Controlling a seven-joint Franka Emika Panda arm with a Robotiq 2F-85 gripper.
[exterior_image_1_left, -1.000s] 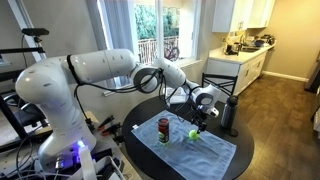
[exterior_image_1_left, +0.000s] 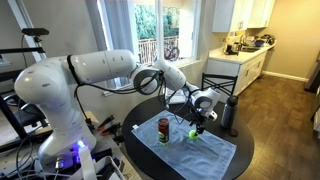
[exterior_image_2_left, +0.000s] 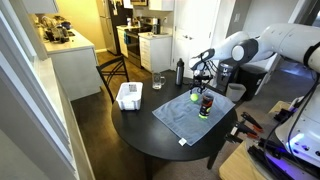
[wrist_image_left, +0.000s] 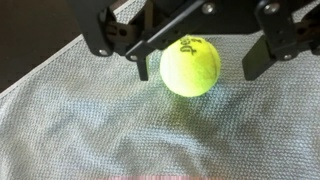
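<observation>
A yellow-green tennis ball (wrist_image_left: 190, 66) fills the space between my gripper's dark fingers in the wrist view, with cloth visible around it. My gripper stands open, and a gap shows between the right finger and the ball. In the first exterior view the ball (exterior_image_1_left: 193, 134) lies on the grey-blue towel (exterior_image_1_left: 212, 155), just below and in front of the gripper (exterior_image_1_left: 198, 127). The second exterior view shows the ball (exterior_image_2_left: 194, 97) on the towel (exterior_image_2_left: 185, 118) too.
A red and dark can (exterior_image_1_left: 163, 129) stands on the towel left of the ball, with a green object (exterior_image_2_left: 204, 112) beside it. A black bottle (exterior_image_1_left: 230, 113) stands at the table's edge. A white basket (exterior_image_2_left: 130, 96) is farther along the table.
The arm has moved over the last second, bringing the gripper down toward the ball. The ball and the can stay in place.
</observation>
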